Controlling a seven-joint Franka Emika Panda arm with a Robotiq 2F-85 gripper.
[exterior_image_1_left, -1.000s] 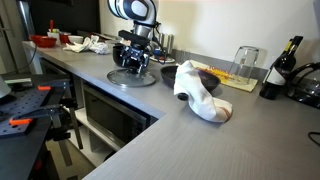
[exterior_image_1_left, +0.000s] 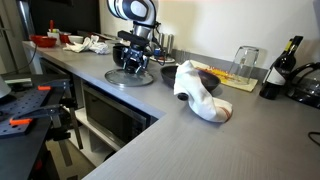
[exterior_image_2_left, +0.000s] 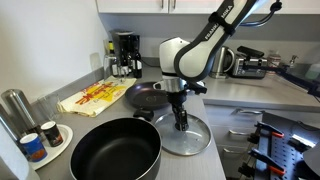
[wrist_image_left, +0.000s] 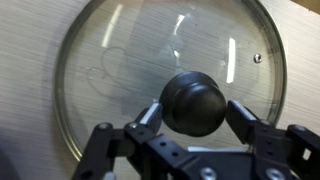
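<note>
A clear glass lid (exterior_image_2_left: 192, 144) with a metal rim lies flat on the counter, as far as I can tell. My gripper (exterior_image_2_left: 181, 126) is down over its middle. In the wrist view, the lid's round black knob (wrist_image_left: 193, 103) sits between the two fingers of my gripper, one on each side. The fingers stand part open about the knob. Whether the pads touch it is hard to make out. In the first exterior view the lid (exterior_image_1_left: 112, 79) shows near the counter's front edge, below the arm.
A large black pot (exterior_image_2_left: 117, 150) stands right beside the lid, and a dark pan (exterior_image_2_left: 147, 95) sits behind it. A white cloth (exterior_image_1_left: 202, 98) hangs over the pan's side. Bottles and a toaster (exterior_image_2_left: 249, 64) line the back. The counter (exterior_image_1_left: 225, 145) is clear in front.
Little differs. In the first exterior view the lid seems to have shifted slightly left, with the arm staying over it.
</note>
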